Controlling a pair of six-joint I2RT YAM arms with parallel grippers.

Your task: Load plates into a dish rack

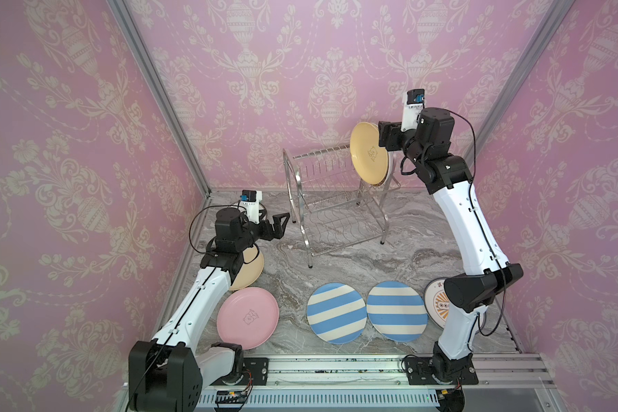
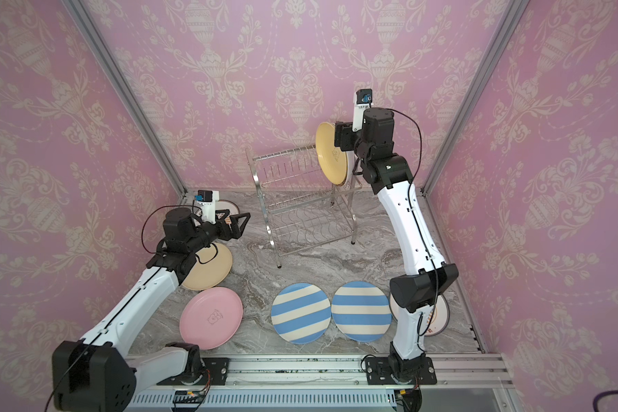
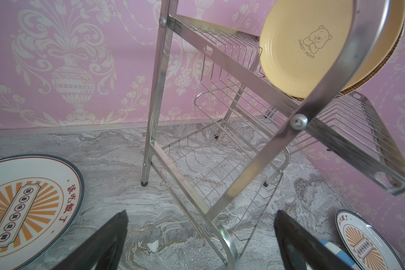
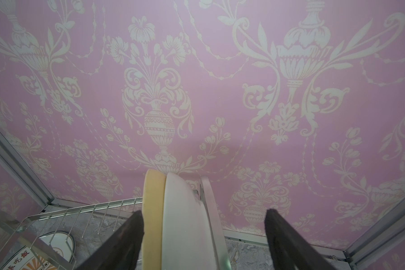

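Note:
A metal dish rack (image 1: 302, 240) stands at the back centre. Upright at the right of its top tier are a yellow plate (image 1: 367, 151) and a white one behind it, seen edge-on as white (image 4: 182, 225) in the right wrist view. My right gripper (image 1: 390, 135) is just above and beside them, open, holding neither. My left gripper (image 1: 276, 225) is open and empty left of the rack, low over the table.
Plates lie flat: pink (image 1: 247, 317), beige (image 2: 206, 271), two blue-striped (image 1: 336, 312) (image 1: 396, 310), and orange-patterned ones at back left (image 3: 27, 211) and front right (image 3: 364, 243). The table before the rack holds the two blue-striped plates.

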